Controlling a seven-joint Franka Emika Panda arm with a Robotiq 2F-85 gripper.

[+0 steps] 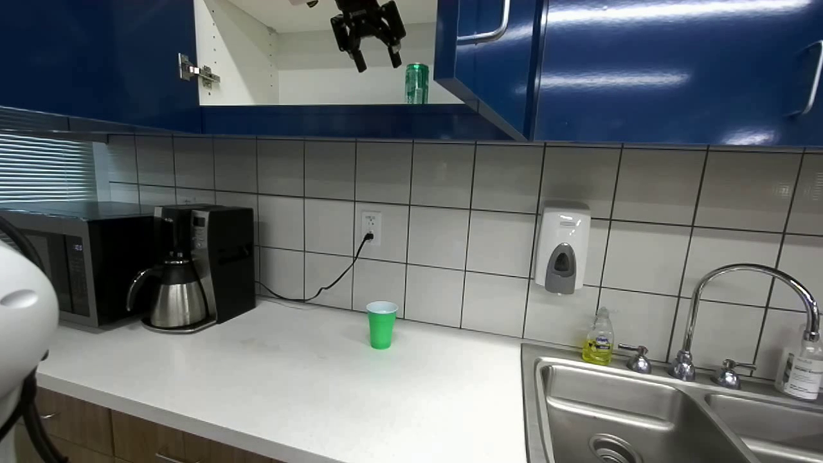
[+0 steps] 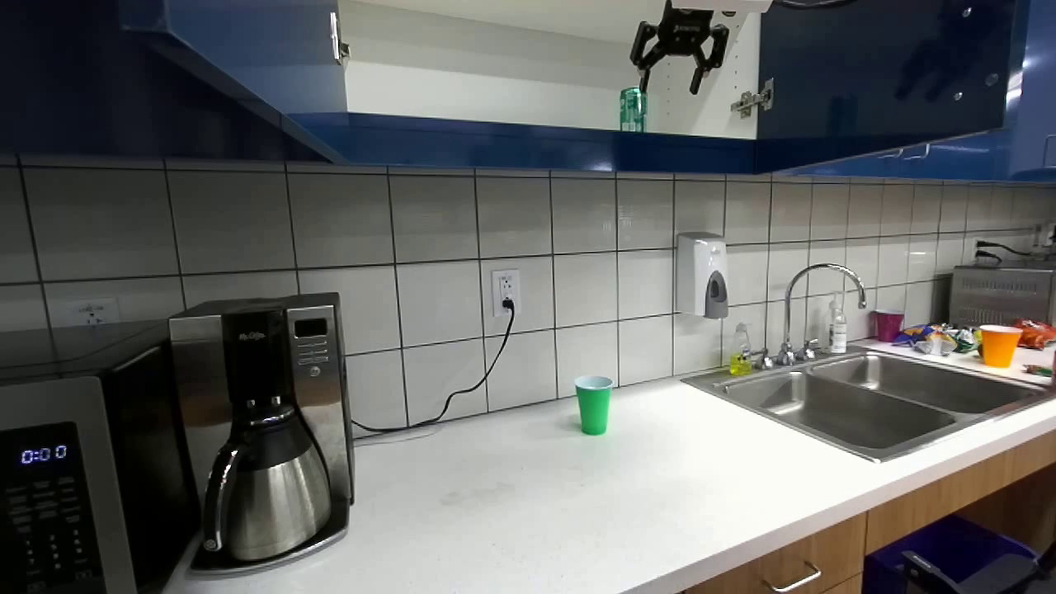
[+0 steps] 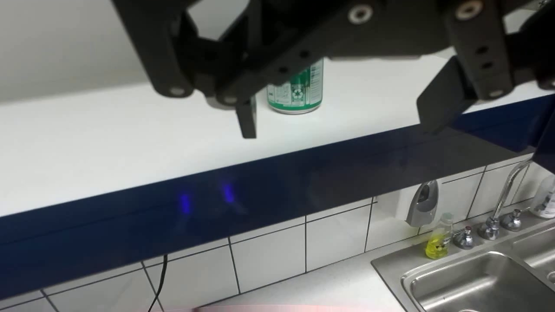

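Observation:
A green can stands upright on the shelf of the open cabinet, towards its right side in exterior view 1. My gripper hangs at the cabinet opening, pointing down, up and to the left of the can in that view. It is open, with nothing held. In exterior view 2 the gripper appears to the right of the can and a bit higher. From the wrist, the lower part of the can shows behind my left finger; its top is hidden by the gripper.
The cabinet's blue door stands open to the right, and the blue shelf edge runs below the can. On the counter are a green cup and a coffee maker. A sink lies to the right.

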